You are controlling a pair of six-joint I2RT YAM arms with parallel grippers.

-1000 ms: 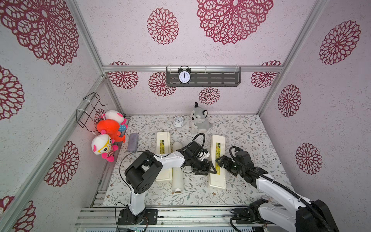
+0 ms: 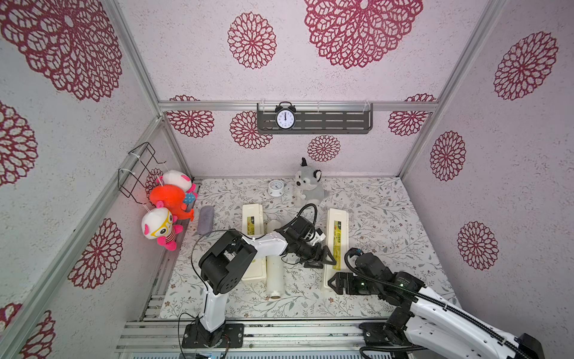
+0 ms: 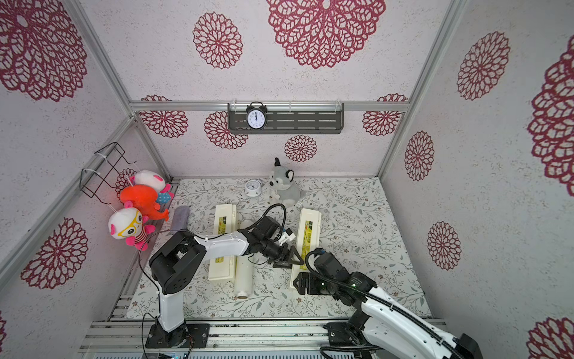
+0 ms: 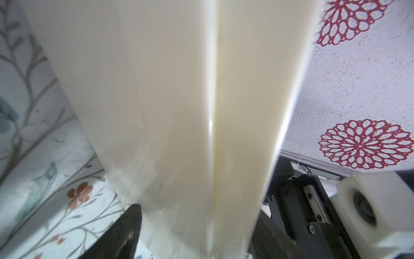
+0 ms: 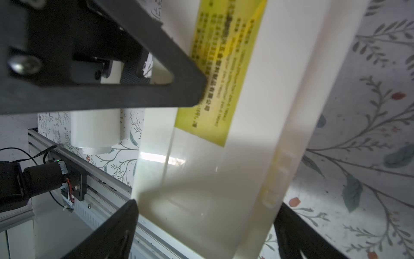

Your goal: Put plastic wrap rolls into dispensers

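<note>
A cream dispenser with a yellow label (image 2: 336,236) lies lengthwise right of centre. My open left gripper (image 2: 320,258) straddles it, its plastic filling the left wrist view between the fingers. My right gripper (image 3: 306,282) is at that dispenser's near end, part open, fingers on either side of the end in the right wrist view; contact is unclear. A second dispenser (image 2: 253,218) lies to the left, partly under the left arm. A white wrap roll (image 2: 274,281) lies beside it, partly hidden by my left gripper.
A grey plush dog (image 2: 309,182) and small white dial (image 2: 275,188) stand at the back. A grey pouch (image 2: 205,220) and plush toys (image 2: 170,206) are at the left. The back right of the table (image 2: 382,203) is clear.
My right gripper has moved from the dispenser's right side toward the front, down to its near end. My left gripper has barely moved.
</note>
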